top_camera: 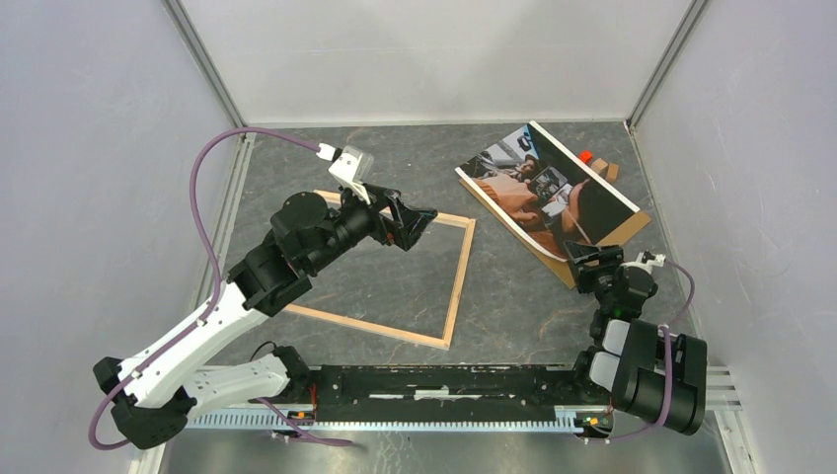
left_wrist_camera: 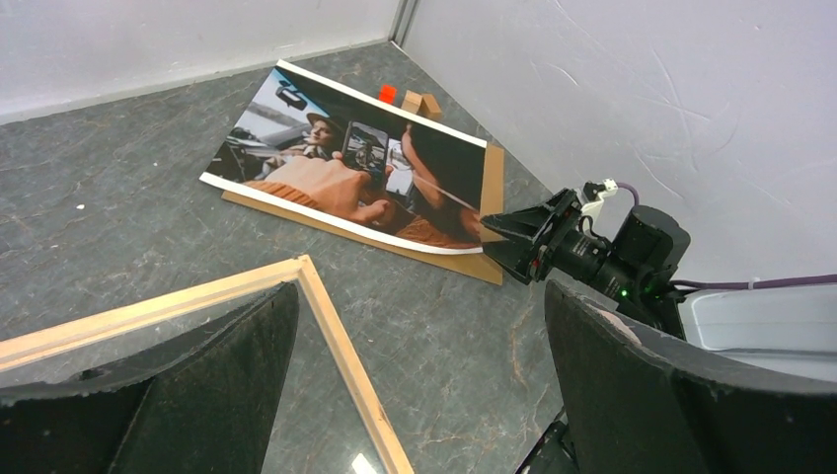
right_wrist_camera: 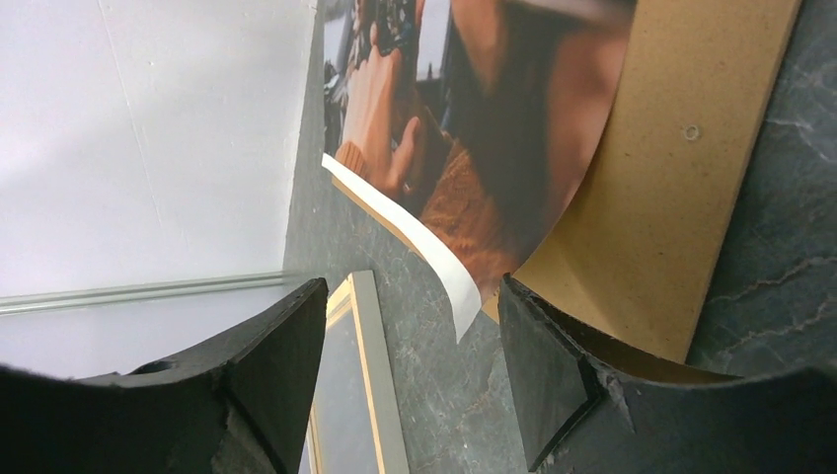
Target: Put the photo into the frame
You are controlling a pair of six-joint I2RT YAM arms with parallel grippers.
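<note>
The photo (top_camera: 538,188) lies on a brown backing board (top_camera: 626,229) at the back right, shifted so that a strip of board shows. In the right wrist view the photo's near corner (right_wrist_camera: 460,296) curls up off the board, between the fingers of my right gripper. Those fingers stand apart, and the corner is close to one of them; whether they touch I cannot tell. The wooden frame (top_camera: 460,276) lies empty on the table at the left. Above its back edge hangs my left gripper (top_camera: 418,229), open, with nothing between its fingers.
Small wooden blocks (top_camera: 604,170) and a red piece (top_camera: 585,156) sit behind the photo, near the right wall. Bare grey table (top_camera: 513,306) separates the frame from the board. White walls enclose the table.
</note>
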